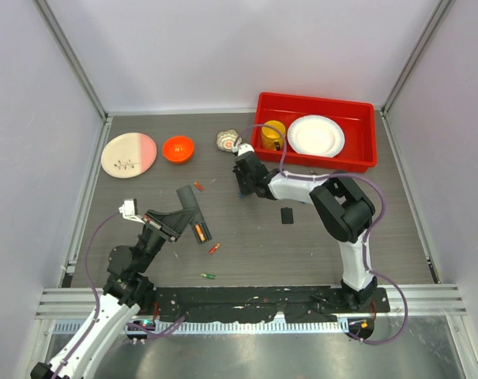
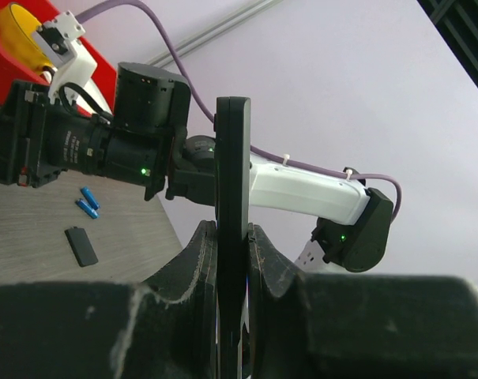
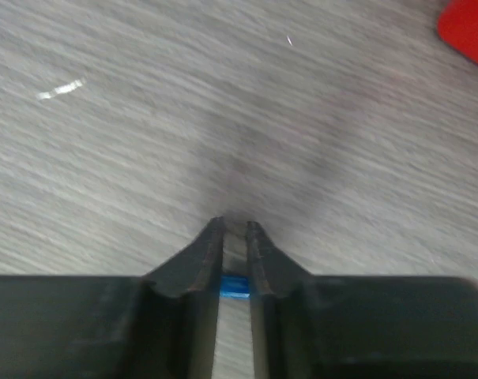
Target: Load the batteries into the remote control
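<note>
My left gripper (image 1: 180, 221) is shut on the dark remote control (image 1: 187, 201), whose lower compartment shows an orange battery (image 1: 199, 231); in the left wrist view the remote (image 2: 232, 166) stands edge-on between the fingers. My right gripper is low over the table with fingertips slightly apart, at a blue battery (image 3: 234, 287) partly hidden by them. Two blue batteries (image 2: 87, 208) lie on the table beyond. A dark battery cover (image 1: 287, 215) lies right of centre. Orange batteries (image 1: 214, 248) and a green battery (image 1: 208, 275) lie loose.
A red bin (image 1: 355, 130) with a plate (image 1: 316, 135) and yellow mug (image 1: 270, 138) stands at the back right. An orange bowl (image 1: 178, 150), pink-and-cream plate (image 1: 128, 155) and small patterned dish (image 1: 227, 140) are at the back. The front middle is mostly clear.
</note>
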